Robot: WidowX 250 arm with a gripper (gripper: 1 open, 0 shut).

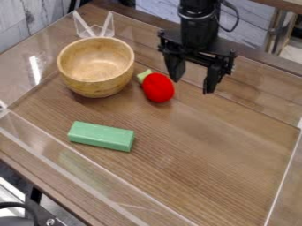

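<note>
The black gripper (190, 64) hangs over the table at the upper middle, its two fingers spread apart with nothing seen between them. Below and left of it lies a red oval object (158, 88), with a small light green object partly hidden behind it. A wooden bowl (98, 81) stands at the upper left. A green block (101, 136) lies at the lower left.
The wooden table (218, 159) is clear on the right and in the front middle. A raised wooden edge runs along the back right. A black part shows at the bottom left corner.
</note>
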